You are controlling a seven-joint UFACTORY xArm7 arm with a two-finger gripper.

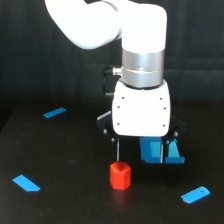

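A red block (120, 176) with an angular outline stands upright on the dark table in front of the arm. My white gripper (140, 158) points downward above and behind it in the picture. Its thin dark fingers (117, 150) are spread wide, and part of the bright blue object behind the hand shows between them. The left finger appears just over the red block's top; whether they touch cannot be told from this angle. Partly hidden behind the hand is a bright blue object (172, 154) with slanted sides, so its full shape is unclear.
Blue tape strips mark the table: one at the left front (26, 183), another at the right front (195, 195), a third at the left rear (55, 113). Dark curtain hangs behind. The table's left side is clear.
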